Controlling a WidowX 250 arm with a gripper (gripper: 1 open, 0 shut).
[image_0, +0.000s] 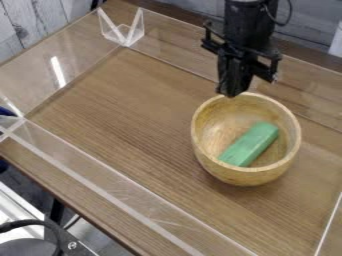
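My black gripper (230, 86) hangs over the back-left rim of a tan round bowl (214, 150), its fingers pointing down and close together, with nothing visible between them. Inside the bowl a green block (250, 144) lies at a slant, toward the right. Whether the fingertips touch the rim is unclear.
The wooden tabletop (107, 140) is largely clear on the left and front. A clear plastic object (122, 25) stands at the back left. A black cable or mount (30, 240) is at the front-left corner.
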